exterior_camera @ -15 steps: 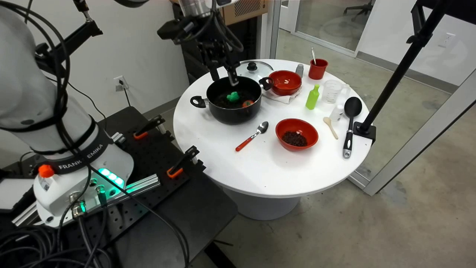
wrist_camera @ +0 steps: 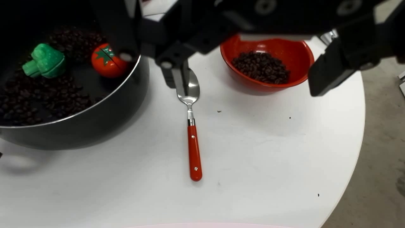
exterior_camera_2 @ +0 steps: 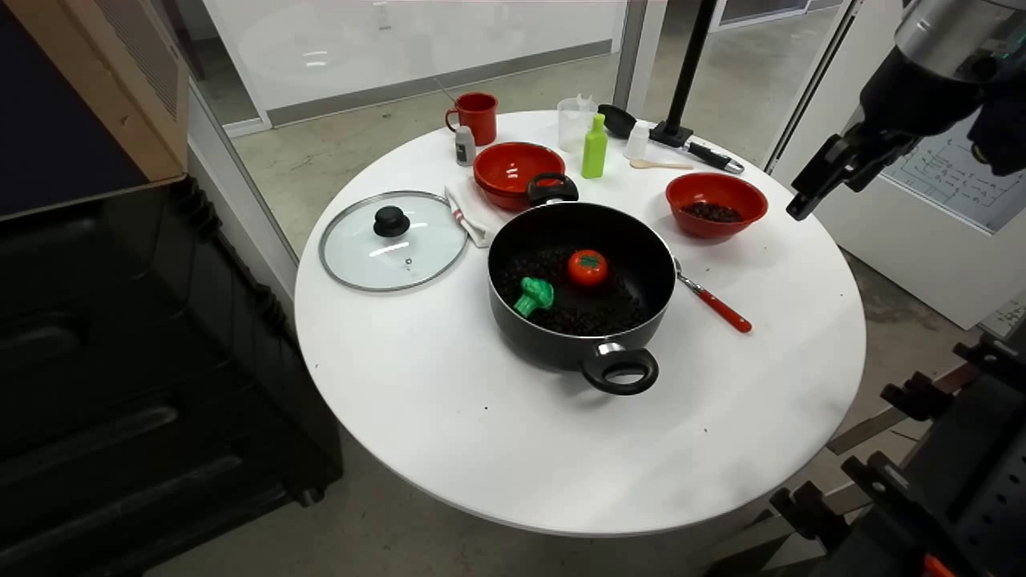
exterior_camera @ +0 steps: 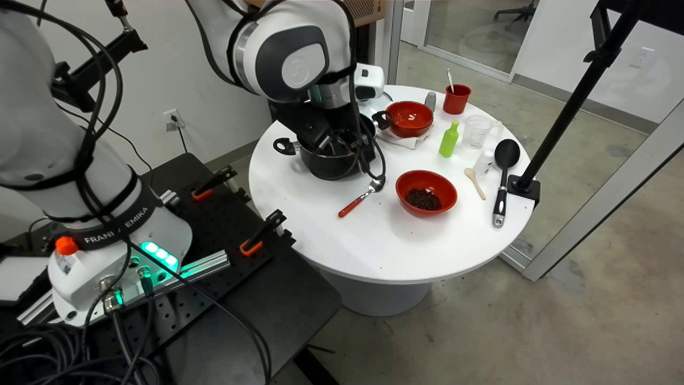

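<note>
My gripper is open, its fingers wide apart in the wrist view with nothing held between them. One finger overlaps the bowl end of a red-handled spoon (wrist_camera: 194, 148); the other appears right of a red bowl (wrist_camera: 265, 66) holding dark beans. Whether either finger touches anything cannot be told. A black pot (exterior_camera_2: 539, 341) holds dark beans, a green toy broccoli (exterior_camera_2: 535, 296) and a red toy tomato (exterior_camera_2: 587, 268). In exterior view 2 the gripper hangs at the upper right, above the table; in exterior view 1 the arm covers much of the pot.
A glass lid (exterior_camera_2: 389, 255) lies beside the pot. Toward the far side stand stacked red bowls (exterior_camera_2: 519, 171), a red mug (exterior_camera_2: 476, 117), a green bottle (exterior_camera_2: 595, 149) and a clear measuring cup (exterior_camera: 475, 131). A black ladle (exterior_camera: 506, 157) rests near a black pole. The table's front is clear.
The arm has swung lower and toward the camera in exterior view 1, and now blocks the pot's inside and the lid. The spoon, bowls and pot have kept their places.
</note>
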